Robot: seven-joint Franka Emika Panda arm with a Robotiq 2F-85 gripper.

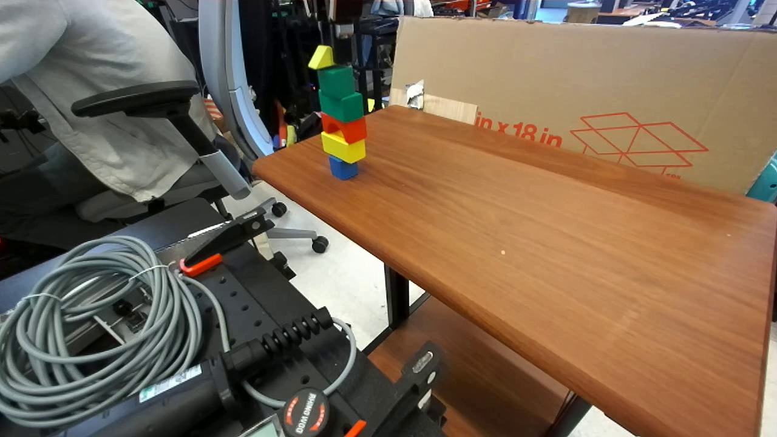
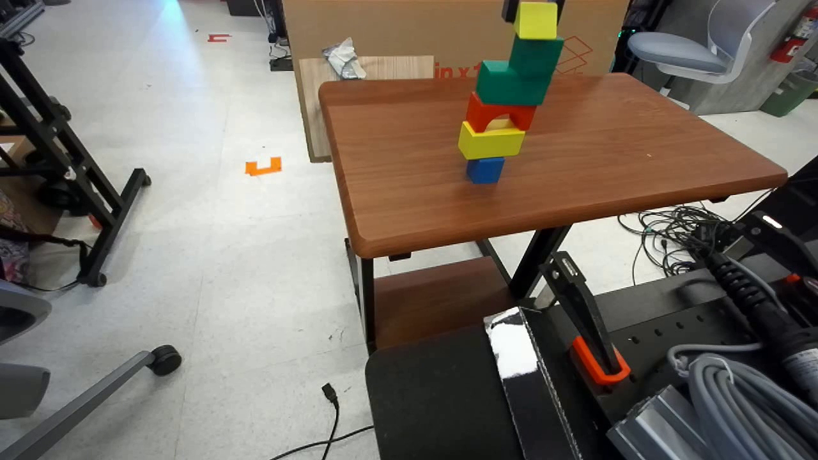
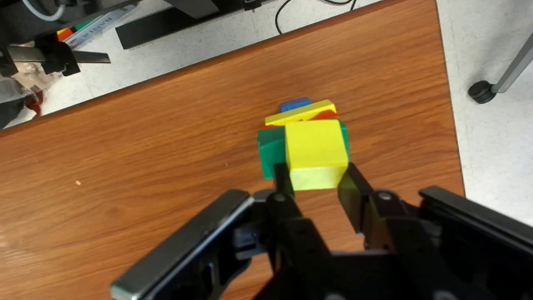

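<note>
My gripper is shut on a yellow wedge-shaped block, one dark finger on each side of it in the wrist view. In exterior view 2 this yellow block appears at the top of a block tower; whether it touches the green below cannot be told. Under it come an upper green block, a wider green block, a red arch, a yellow block and a small blue block at the base. The upper green block sits off to one side.
The tower stands near one end of the brown table, whose remaining top is bare. A large cardboard sheet rises along the far side. Coiled grey cable lies on the black cart in front.
</note>
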